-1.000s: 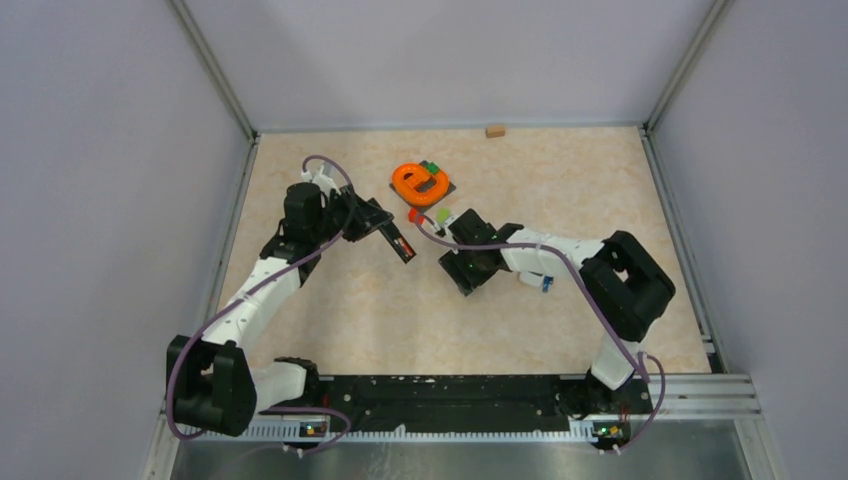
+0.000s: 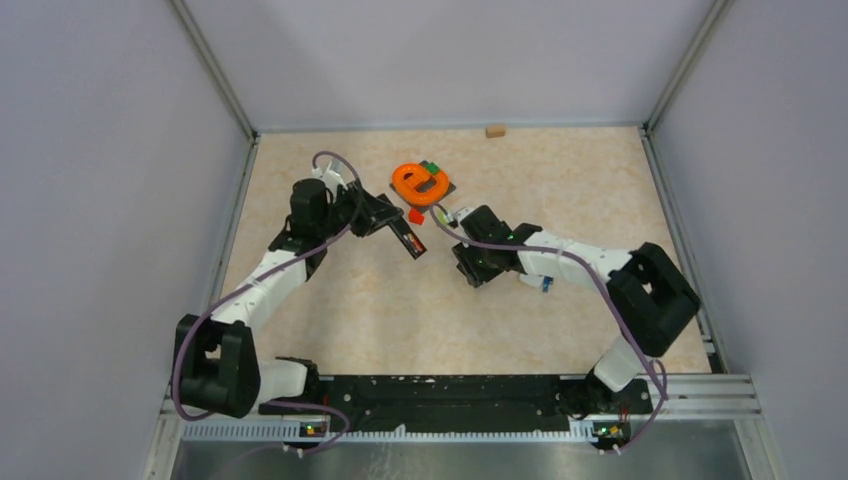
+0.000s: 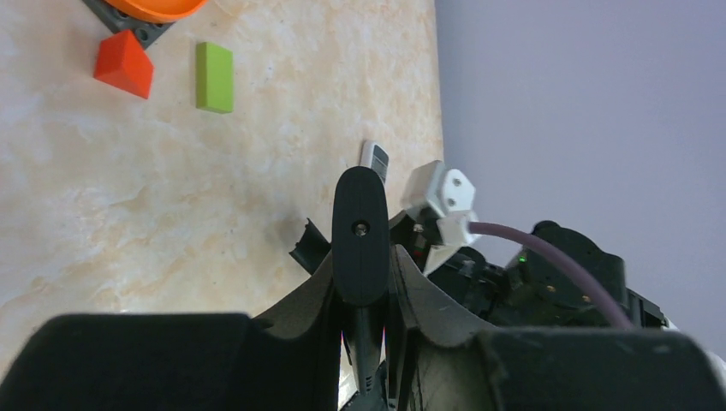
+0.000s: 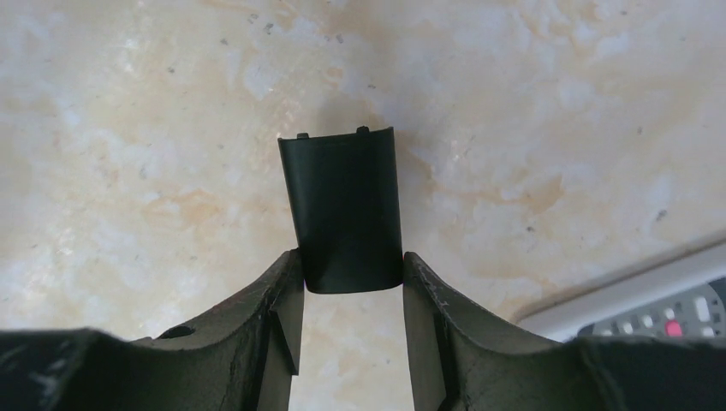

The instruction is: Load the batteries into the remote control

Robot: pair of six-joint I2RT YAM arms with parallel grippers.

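The dark remote (image 2: 407, 236) is held angled in my left gripper (image 2: 375, 210), its open back showing orange and black battery shapes in the top view; in the left wrist view it appears end-on as a dark upright shape (image 3: 360, 240). My right gripper is shut on the black battery cover (image 4: 342, 205), held over the bare tabletop, to the right of the remote. In the left wrist view the right gripper is partly hidden behind the remote.
An orange ring (image 2: 405, 194) on a dark plate, a red block (image 3: 124, 64) and a green block (image 3: 214, 77) lie at the back middle. A small brown block (image 2: 495, 131) is at the rear edge. A white device (image 2: 532, 280) lies under the right arm. The front middle is clear.
My left gripper has moved slightly right with the remote. My right gripper and arm have also shifted a little to the right with the cover.
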